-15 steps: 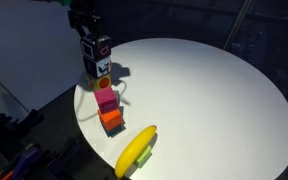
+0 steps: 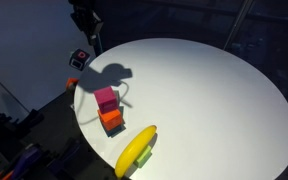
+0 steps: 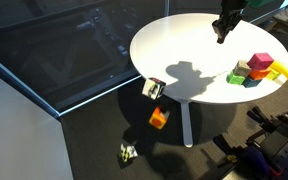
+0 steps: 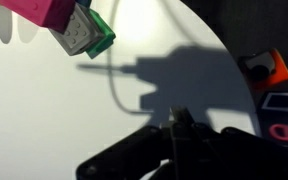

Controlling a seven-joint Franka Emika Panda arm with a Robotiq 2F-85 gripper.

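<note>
My gripper (image 2: 90,40) hangs above the white round table (image 3: 189,45), shut, with nothing showing between its fingers; the wrist view shows its dark fingertips (image 4: 182,120) close together. Off the table's edge are several loose blocks: a black-and-white one (image 3: 154,90), an orange one (image 3: 159,117) and another black-and-white one (image 3: 127,153) lower down. The wrist view has them beyond the rim too, among them an orange block (image 4: 264,67). Whether the upper ones are in the air cannot be told.
A pink block (image 2: 106,98) and an orange block (image 2: 110,118) stand near the table's edge, with grey (image 4: 76,32) and green (image 4: 103,33) blocks close by. The yellow banana (image 2: 136,152) lies beside a light green block (image 2: 144,157). Much of the tabletop is bare.
The upright stack of black-and-white blocks beneath my gripper has left the tabletop. Its blocks are now apart, beyond the table's edge, and the stack's place is bare.
</note>
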